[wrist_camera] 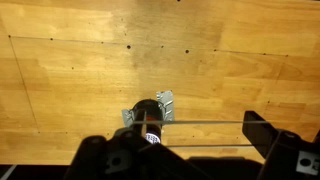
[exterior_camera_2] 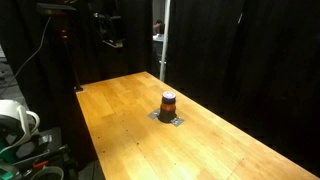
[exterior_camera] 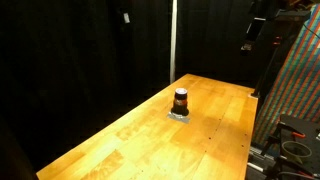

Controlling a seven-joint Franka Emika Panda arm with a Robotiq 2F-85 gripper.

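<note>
A dark, tapered cylinder with a pale top and a reddish band [exterior_camera: 180, 102] stands upright on the wooden table [exterior_camera: 215, 100], over a patch of grey tape [exterior_camera: 179, 117]. The second exterior view shows the same dark cylinder [exterior_camera_2: 168, 105] near the table's middle. High above the tabletop and well away from it hangs my gripper [exterior_camera_2: 117, 42], dark against the curtain. From the wrist, the cylinder [wrist_camera: 151, 122] appears low in the picture, partly hidden by the left finger. My gripper is open, its fingers wide apart, with two thin pale lines running across between them.
Apart from the cylinder and tape, the tabletop [exterior_camera_2: 120, 100] is bare. Black curtains [exterior_camera: 70, 70] hang behind it. Beside the table are a patterned cloth [exterior_camera: 292, 85] and some dark equipment [exterior_camera: 285, 145].
</note>
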